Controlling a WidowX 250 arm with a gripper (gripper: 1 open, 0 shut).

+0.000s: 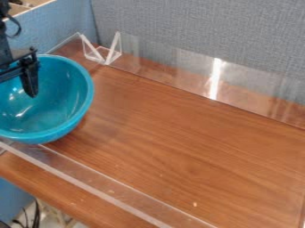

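Note:
My dark gripper (24,69) is at the upper left, cut off by the frame edge, reaching down at the far rim of a teal bowl (45,120). It stands open; whether anything is inside the bowl under it is hard to tell, and the bowl looks empty where visible. The bowl sits at the left end of the wooden table.
The wooden table top (191,142) is clear across the middle and right. A clear plastic strip runs along the front and back edges, with a white bracket (105,52) at the back left corner. Grey padded walls stand behind.

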